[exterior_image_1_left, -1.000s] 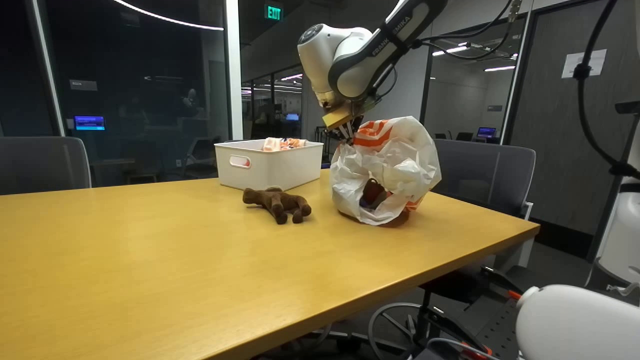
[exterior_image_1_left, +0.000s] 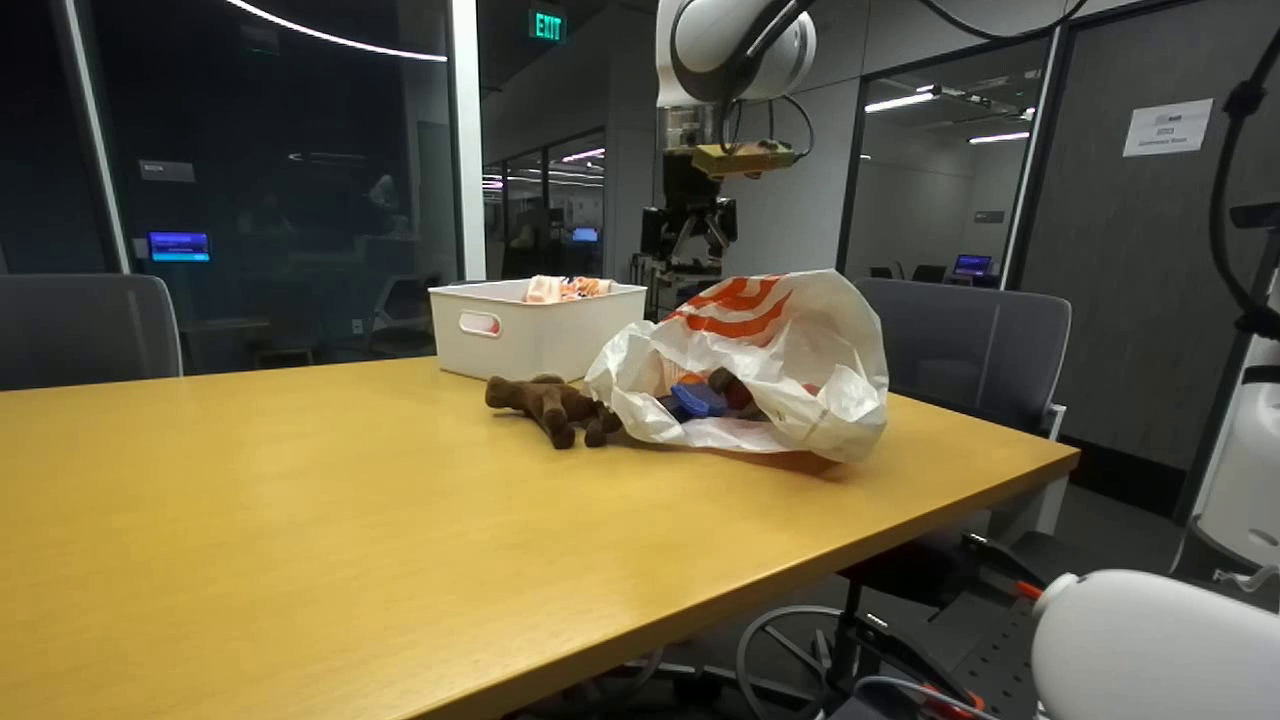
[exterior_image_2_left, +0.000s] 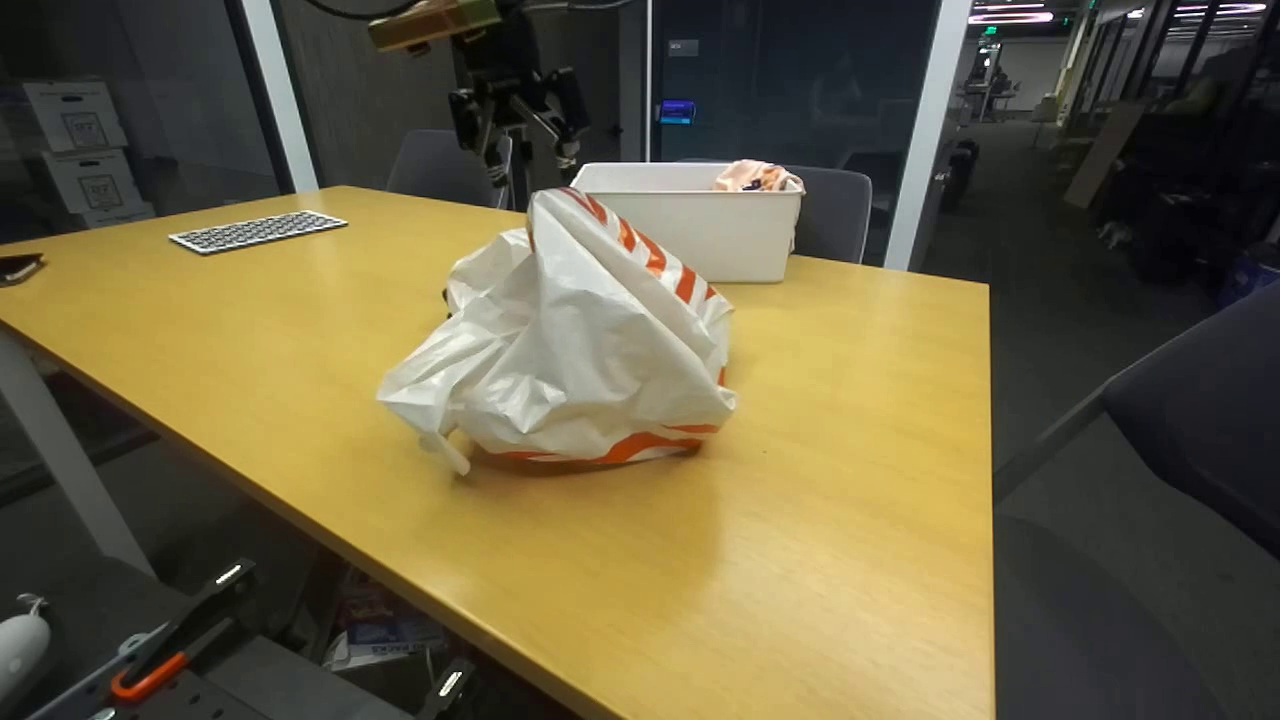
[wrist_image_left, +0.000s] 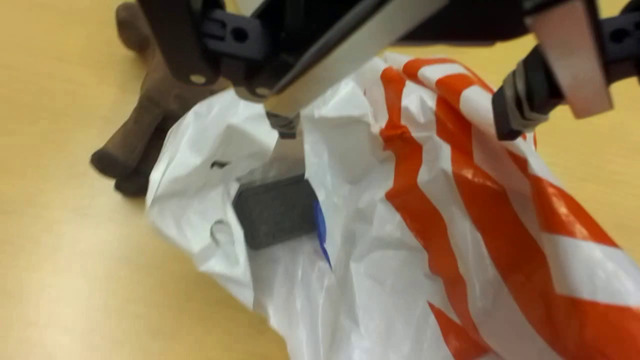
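Note:
A white plastic bag with orange stripes (exterior_image_1_left: 780, 324) lies on its side on the table, its mouth facing the camera in exterior view 1. Inside it show a blue item (exterior_image_1_left: 699, 401) and some dark things; from above, a dark grey block (wrist_image_left: 276, 211) is visible in the opening. Beside the bag's mouth lies a brown plush animal (exterior_image_1_left: 540, 400). Above the bag hangs my gripper (exterior_image_2_left: 528, 168), open and apart from it, with nothing between its fingers. The wrist view has the fingers (wrist_image_left: 286, 123) spread wide over the bag.
Behind the bag stands a white bin (exterior_image_1_left: 528, 330) with a patterned cloth (exterior_image_1_left: 564, 288) at its top. A keyboard (exterior_image_2_left: 258, 230) lies toward the table's far left in exterior view 2. The table's (exterior_image_1_left: 276, 540) near left area is clear in exterior view 1.
The gripper has risen off the bag and the arm now points straight down. The bag has slumped and spread left, up against the plush animal, its mouth wider with the blue item showing.

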